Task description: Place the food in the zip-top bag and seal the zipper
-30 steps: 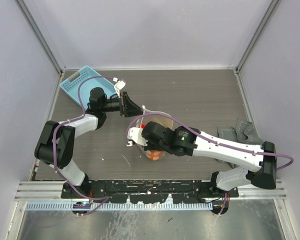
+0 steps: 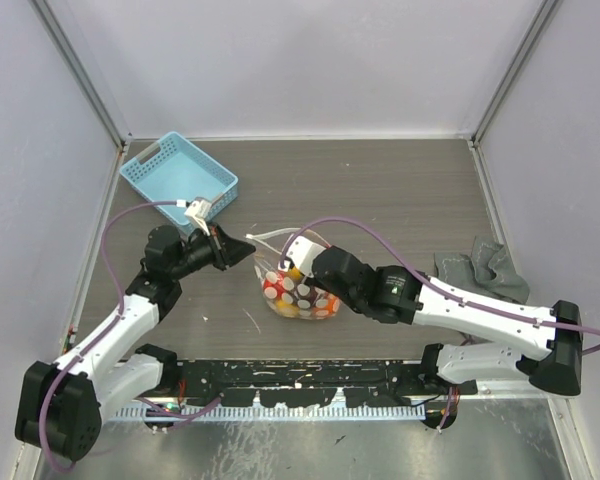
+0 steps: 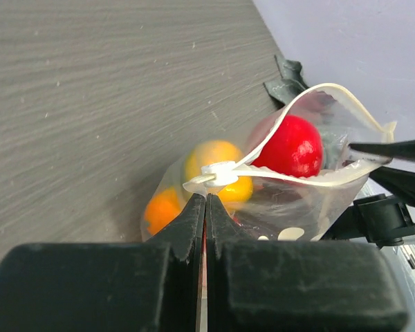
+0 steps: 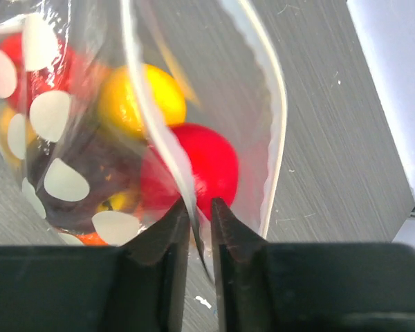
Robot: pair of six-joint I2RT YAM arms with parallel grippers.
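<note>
The clear zip top bag with white dots [image 2: 298, 298] lies at the table's middle, its mouth spread open. Inside it are a red round food [image 3: 290, 146], a yellow one [image 3: 220, 169] and an orange one [image 3: 162, 209]. My left gripper is shut on the bag's film at one corner of the mouth, just below the white zipper slider [image 3: 219, 173]. At the mouth's other end, my right gripper has its fingers apart, one on each side of the bag's rim [image 4: 167, 145]. In the top view the right arm hides part of the bag.
An empty light blue basket [image 2: 180, 170] stands at the back left. Grey cloth [image 2: 482, 268] lies at the right. The table's back and middle right are clear.
My left gripper has moved left and toward the front, and the bag's corner has come with it. The right gripper has shifted right. More of the bag's filled body shows now.
</note>
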